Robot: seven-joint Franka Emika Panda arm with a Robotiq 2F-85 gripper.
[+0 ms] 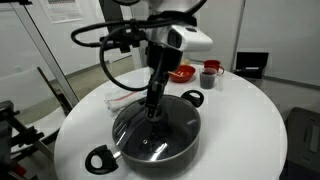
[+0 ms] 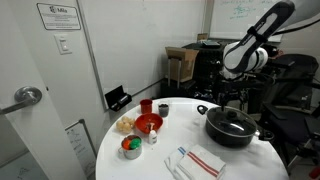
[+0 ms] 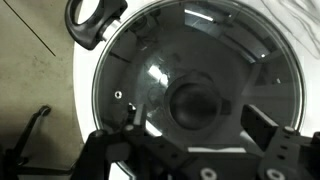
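Note:
A black pot (image 1: pixel 165 155) with two looped handles stands on the round white table, a clear glass lid (image 3: pixel 240 50) resting on top. The lid's round black knob (image 3: pixel 195 103) lies near the middle of the wrist view. Just over the knob, my gripper (image 1: pixel 155 112) points down with its fingers open. In the wrist view its dark fingers (image 3: pixel 100 153) show at the lower edge, left and right, with the knob ahead between them. Whether the fingertips touch the lid cannot be told. From the second exterior view, the arm hangs above the pot (image 2: pixel 228 133).
A red-striped white towel (image 2: pixel 195 162) lies beside the pot. Farther off are a red bowl with food (image 2: pixel 148 124), a metal container (image 2: pixel 131 148), a small bottle (image 2: pixel 152 134) and cups (image 2: pixel 146 107). White table (image 1: pixel 245 130) is bare right of the pot.

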